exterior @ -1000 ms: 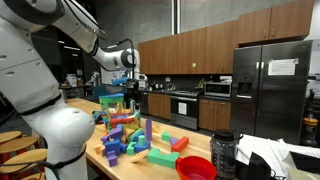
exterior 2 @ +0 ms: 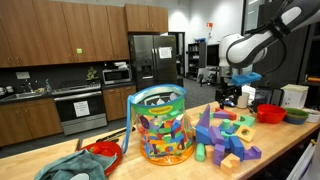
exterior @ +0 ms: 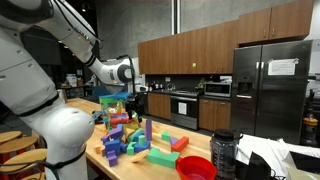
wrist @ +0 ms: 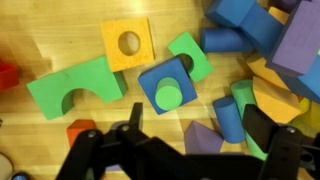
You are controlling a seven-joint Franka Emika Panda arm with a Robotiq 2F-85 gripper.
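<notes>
My gripper stands open above scattered toy blocks, its two dark fingers far apart with nothing gripped between them. In the wrist view, a blue square block [wrist: 151,77] lies ahead of the fingertips, with a round green piece [wrist: 168,94] at its middle. Around it are an orange square with a hole [wrist: 116,44], a green arch [wrist: 63,88], a small green block [wrist: 190,55] and a purple block [wrist: 201,139]. A blue cylinder [wrist: 228,118] lies near the right finger. From outside, the gripper [exterior: 138,93] hangs over the block pile.
Blocks crowd the wrist view's right side. A container with colourful patterned sides [exterior 2: 165,118] stands beside the pile. Red bowls [exterior: 196,167] [exterior 2: 270,113], a black canister [exterior: 223,150] and a grey-green cloth [exterior 2: 84,163] occupy other parts of the table.
The arm has come down over the last second, bringing the gripper from well above the table closer to the blocks. The blocks look unmoved.
</notes>
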